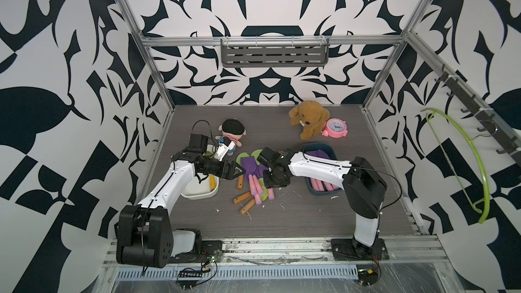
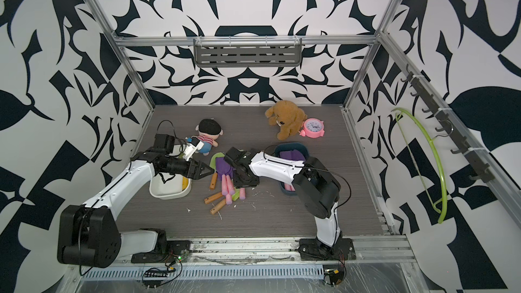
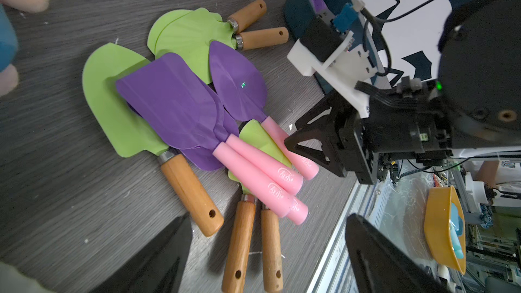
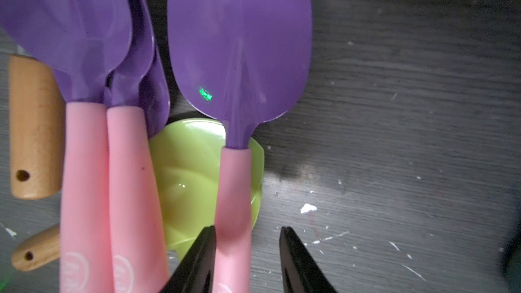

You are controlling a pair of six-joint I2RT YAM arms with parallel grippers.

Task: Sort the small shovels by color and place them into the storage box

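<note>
Purple shovels with pink handles (image 3: 252,179) lie heaped over green, wooden-handled shovels (image 3: 114,97) on the table. One purple shovel (image 4: 238,43) is apart from the heap, its pink handle (image 4: 234,206) across a green blade (image 4: 187,179). My right gripper is open over that handle, the left finger beside it and a gap on the other side. Left of the heap, my left gripper (image 1: 241,171) hangs open and empty. The dark blue box (image 1: 332,190) holds purple shovels; the white box (image 1: 198,195) is partly hidden by the left arm.
A doll (image 1: 232,129) sits behind the left arm. A brown plush (image 1: 309,118) and a pink clock (image 1: 336,128) stand at the back right. Two more green shovels (image 3: 190,32) lie at the heap's far side. The front of the table is clear.
</note>
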